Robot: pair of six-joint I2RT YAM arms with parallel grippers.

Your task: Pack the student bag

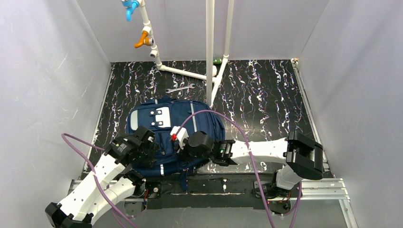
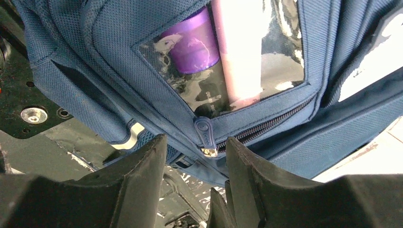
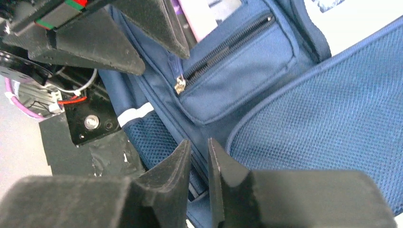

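Observation:
A navy backpack [image 1: 183,118] lies flat with its front facing up. Its clear window pocket shows a purple cylinder [image 2: 194,47] and a pale pink tube [image 2: 240,52] behind it. Along the pocket's edge runs a dark zipper [image 2: 271,126], its blue pull [image 2: 204,130] at one end. My left gripper is part open, its fingertips on either side of that pull in the left wrist view, without closing on it. My right gripper is over the bag's fabric, with a narrow gap between its fingers and nothing seen in it.
Both arms crowd close together over the bag's near half. A wrench [image 1: 180,89] lies behind the bag. White pipes [image 1: 183,72] with an upright pole [image 1: 209,47] stand at the back. The marbled floor [image 1: 266,104] is clear on the right.

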